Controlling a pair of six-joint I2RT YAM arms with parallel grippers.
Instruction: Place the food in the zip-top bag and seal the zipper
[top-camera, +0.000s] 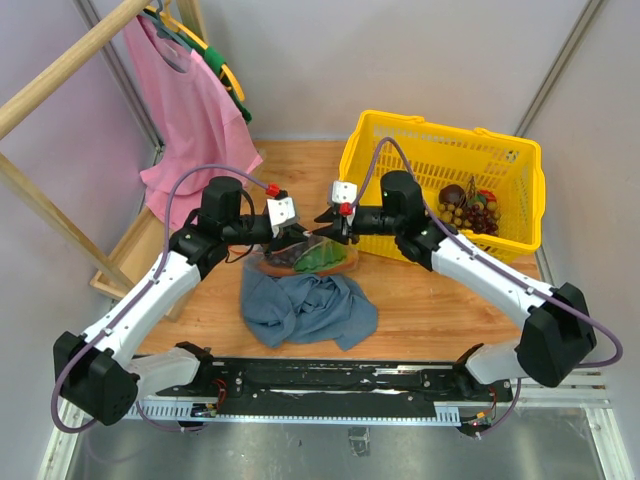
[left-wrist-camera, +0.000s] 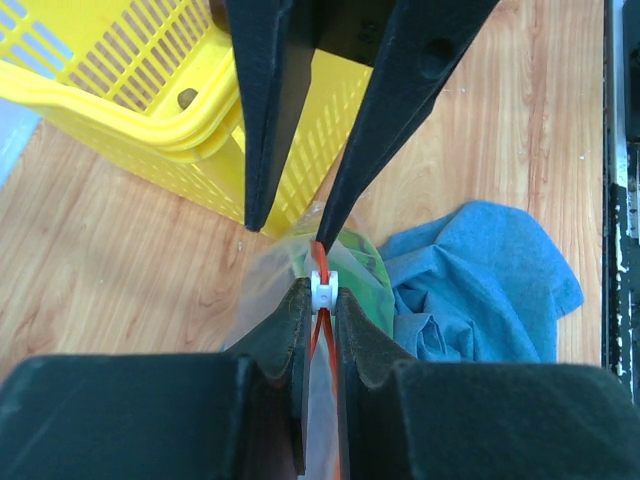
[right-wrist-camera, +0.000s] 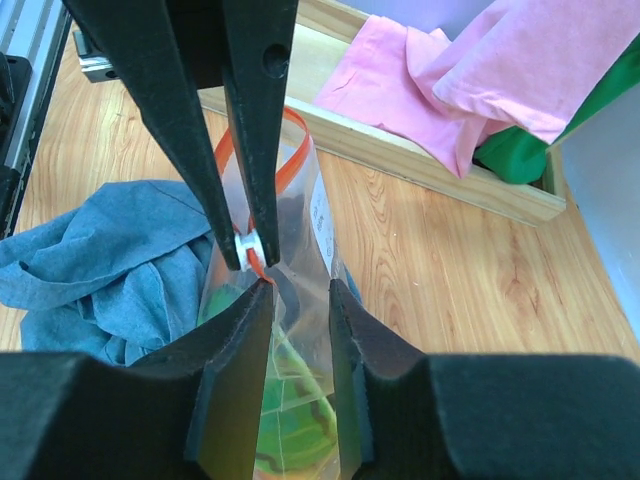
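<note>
The clear zip top bag (top-camera: 322, 258) with an orange zipper lies in the middle of the table, green food showing inside. At the zipper, my left gripper is shut on the white slider (left-wrist-camera: 324, 293). In the right wrist view the same slider (right-wrist-camera: 250, 247) sits between the left gripper's tips. Orange track runs on both sides of it, the strips parted on the side toward the left arm. My right gripper is open close by, with clear plastic visible behind the gap between its fingers. From above, both grippers partly cover the zipper.
A blue cloth (top-camera: 305, 308) lies crumpled against the bag's near side. Behind on the right stands a yellow basket (top-camera: 365, 150) holding fruit. A wooden rack with a pink shirt (top-camera: 195, 110) is at the left. Bare table lies to the right front.
</note>
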